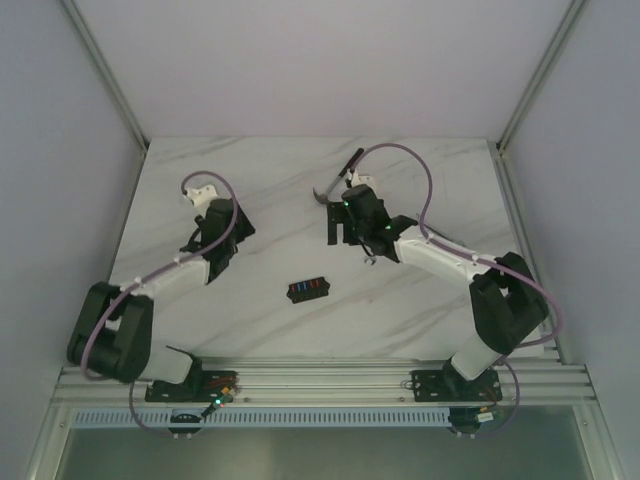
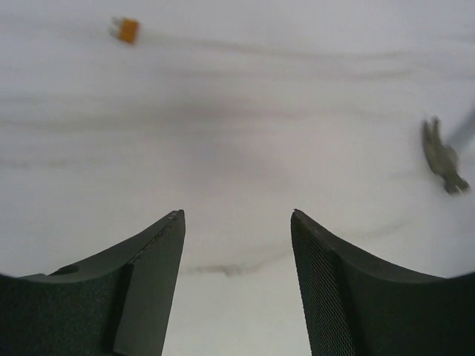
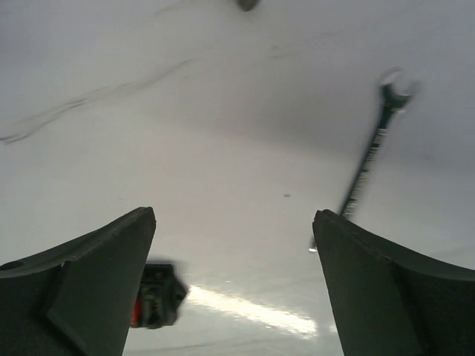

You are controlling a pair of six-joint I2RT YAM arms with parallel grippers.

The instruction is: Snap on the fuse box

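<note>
The black fuse box [image 1: 308, 289] with coloured parts lies on the marble board in front of and between the arms; part of it [image 3: 156, 295] shows blurred behind a finger in the right wrist view. My left gripper [image 1: 225, 222] is up at the left of the board, open and empty in the left wrist view. My right gripper [image 1: 346, 222] is above the board behind the fuse box, open with nothing between its fingers.
A hammer [image 1: 336, 175] lies at the back centre. A wrench [image 3: 371, 148] and a small orange item [image 2: 128, 30] are on the board. The board's front centre has the fuse box on it.
</note>
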